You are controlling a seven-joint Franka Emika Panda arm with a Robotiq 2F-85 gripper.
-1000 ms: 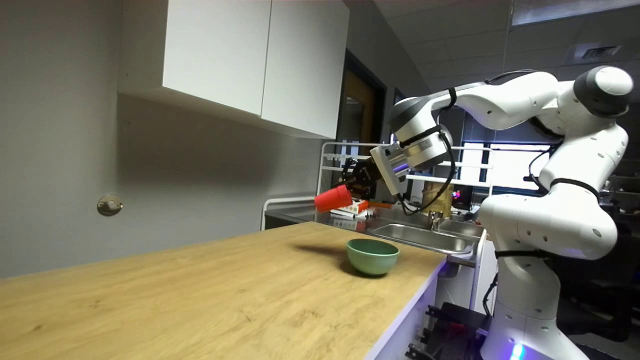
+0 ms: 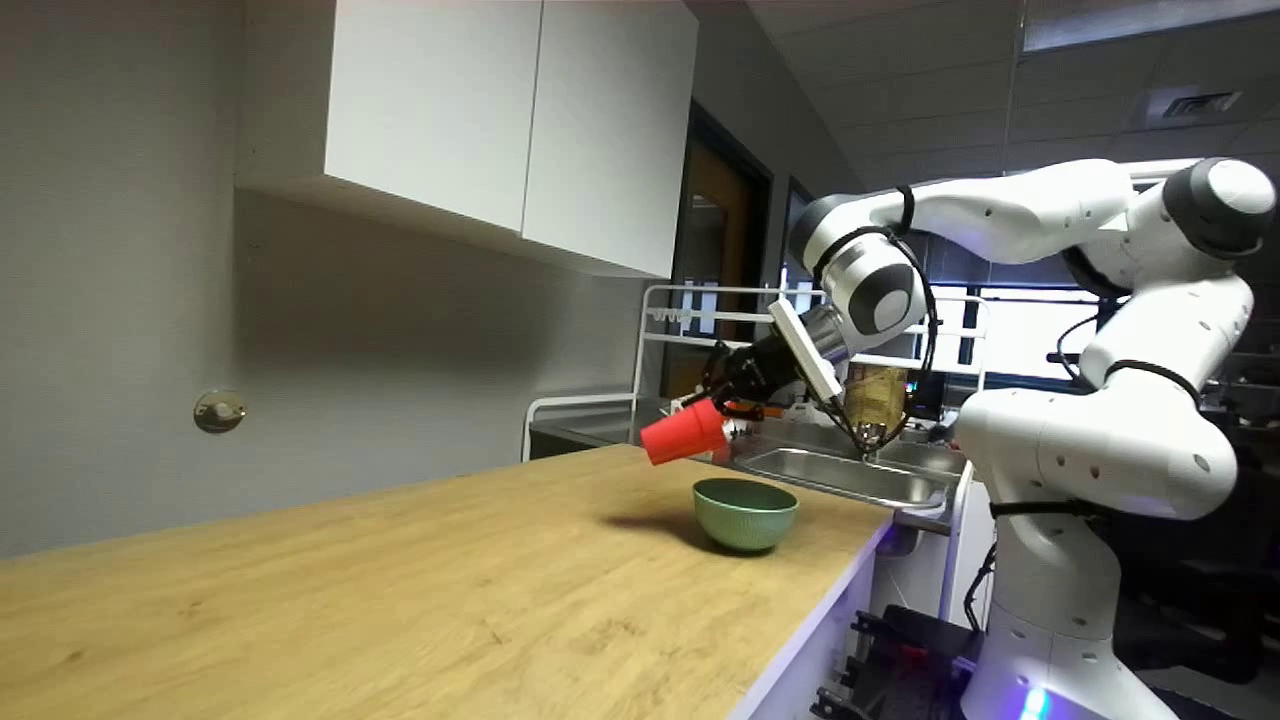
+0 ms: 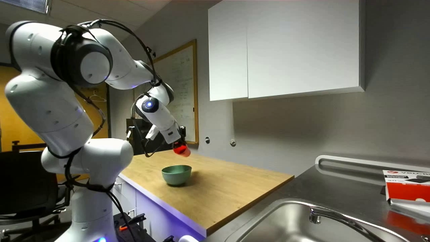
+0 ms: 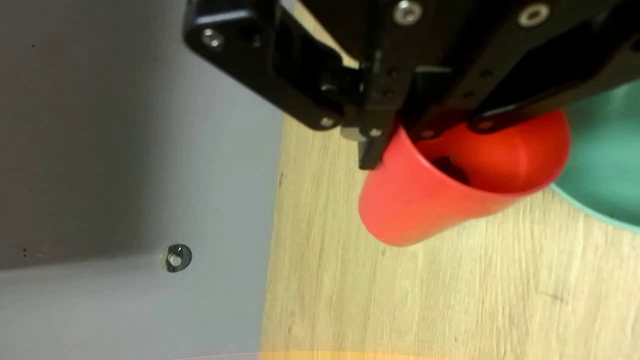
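Observation:
A red cup [image 2: 684,432] hangs tilted in the air above the counter, its bottom pointing down and away from the arm. My gripper is shut on the cup's wall near the rim. One finger [image 4: 372,153] lies along the outside; the other reaches into the opening and is partly hidden. Something dark [image 4: 453,170] shows inside the cup, and I cannot tell whether it is a fingertip or contents. A green bowl [image 2: 745,516] stands upright on the counter, lower than the cup. In the wrist view the cup's mouth faces the bowl [image 4: 606,162] side.
The wooden counter [image 2: 396,576] is clear around the bowl. A grey wall runs along its back, with white cabinets [image 2: 480,132] overhead. Beyond the counter's end are a metal sink [image 3: 278,219] and a red and white box [image 3: 407,183].
In exterior view 1 the cup has moved down and slightly right, nearer the bowl, and the wrist has turned. The bowl has not moved.

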